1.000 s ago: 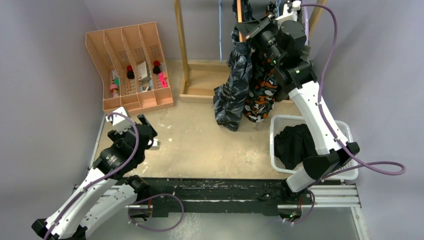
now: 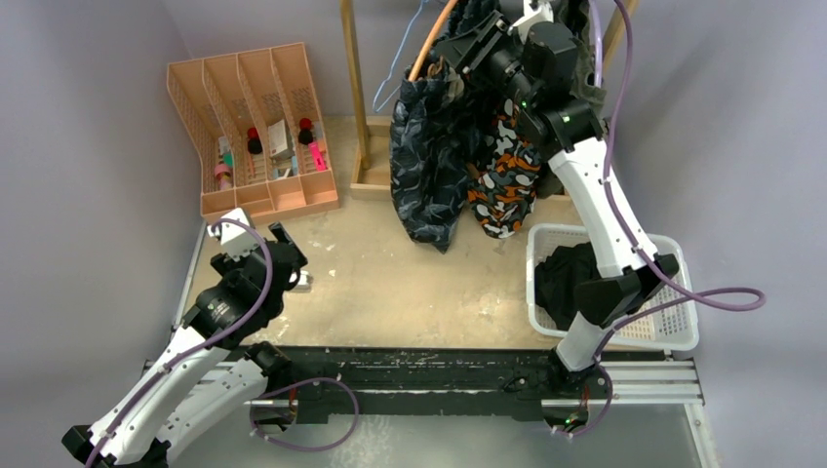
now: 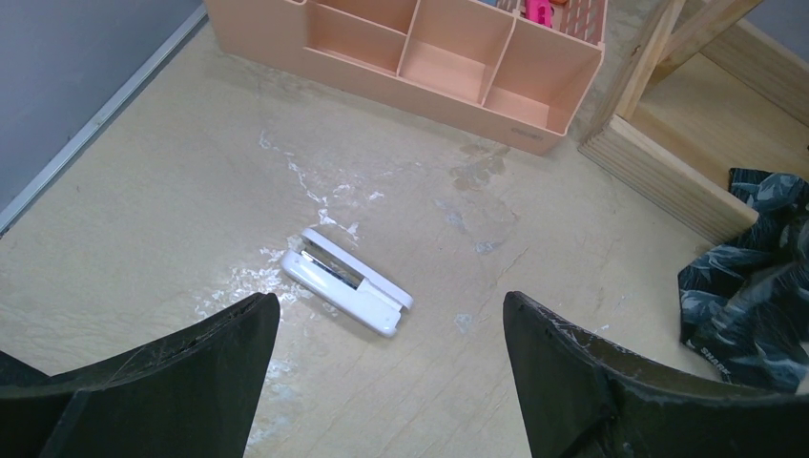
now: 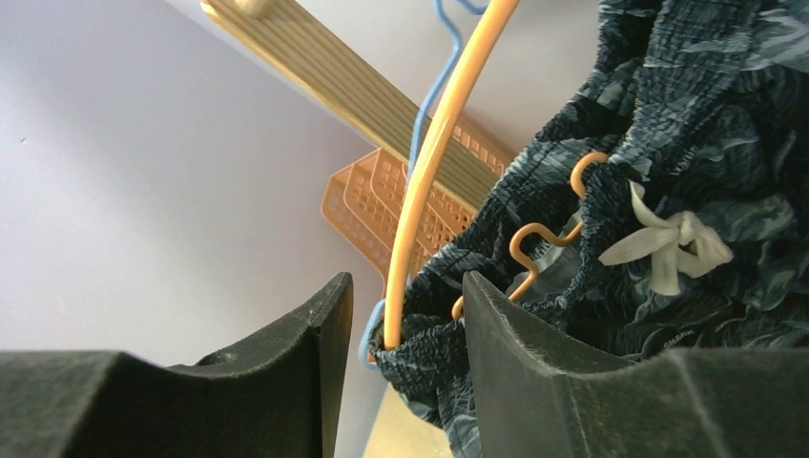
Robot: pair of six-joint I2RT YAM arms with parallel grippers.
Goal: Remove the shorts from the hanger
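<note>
Dark grey camouflage shorts [image 2: 422,161] hang from an orange hanger [image 2: 432,41] at the back of the table. My right gripper [image 2: 454,60] is beside their waistband at the hanger. In the right wrist view, the hanger [image 4: 420,181] runs down between the parted fingers of my right gripper, its end tucked into the shorts' waistband [image 4: 425,367]. A pale drawstring bow shows on the shorts. No cloth is visibly pinched. Over the table's left side, my left gripper stands open and empty.
A white stapler [image 3: 348,281] lies below my left gripper. An orange-patterned garment [image 2: 507,175] hangs right of the shorts. The compartment tray [image 2: 254,127] is back left; a white basket [image 2: 686,292] with black cloth is front right. Mid-table is clear.
My right gripper has moved left. The hanger has swung into a slant, its near end leftward, and the shorts have shifted left and spread wider. The blue hanger beside it has tilted. The left arm is still.
</note>
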